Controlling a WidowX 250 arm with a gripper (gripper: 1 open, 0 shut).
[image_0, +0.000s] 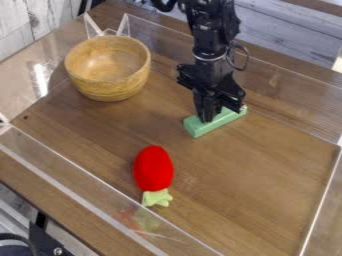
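Observation:
My black gripper (209, 98) is at the near left end of a black arm reaching down from the top, directly over a pale green block (214, 122) lying on the wooden table (254, 190). Its fingertips hover at or just above the block's upper side; whether they touch is unclear. The fingers look close together, with nothing visible held between them, though the dark shapes blend.
A tan bowl (108, 68) stands at the upper left. A red oval object (154, 168) with a pale green end lies at the lower front. The right and front right of the table are clear. Clear walls edge the table.

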